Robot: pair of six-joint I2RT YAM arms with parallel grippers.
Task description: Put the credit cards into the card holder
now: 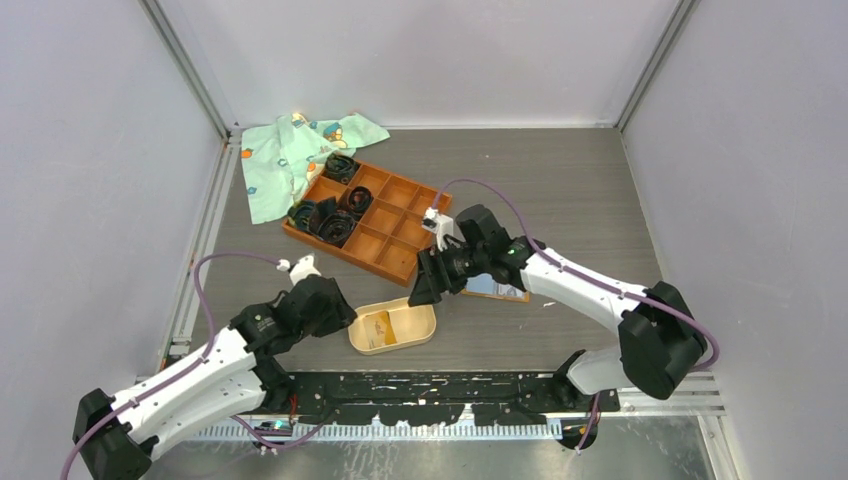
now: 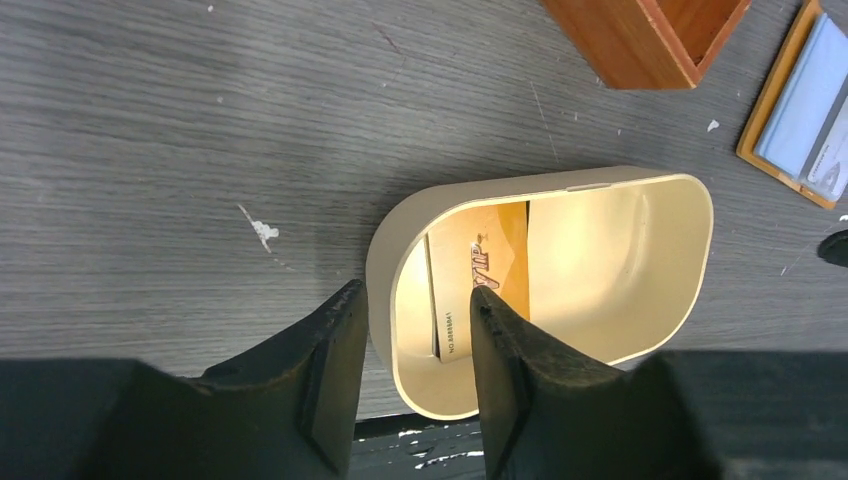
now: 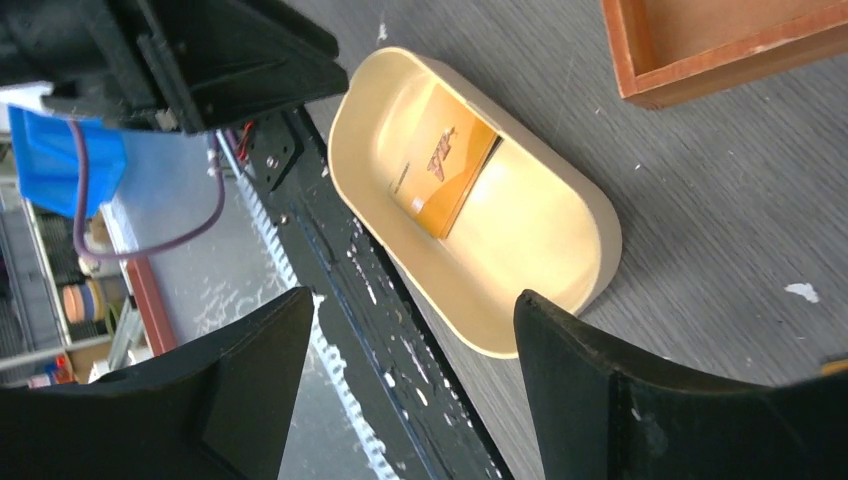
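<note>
A golden-orange card (image 2: 482, 262) lies in the left end of the cream oval tray (image 1: 424, 330); the tray's other end is bare. The orange-edged card holder (image 1: 508, 292), open flat with blue and clear pockets, rests right of the tray, partly covered by my right arm in the top view. My left gripper hangs over the tray's left end, fingers part open, with nothing between the fingers but the view of tray and card below. At the tray's upper right is my right gripper, fingers spread and empty, above the tray's bare end.
Behind the tray stands a wooden compartment box (image 1: 369, 245) with several dark coils in it. A green patterned cloth (image 1: 270, 170) lies at the back left. Both grippers are close together over the tray. The table's right rear is clear.
</note>
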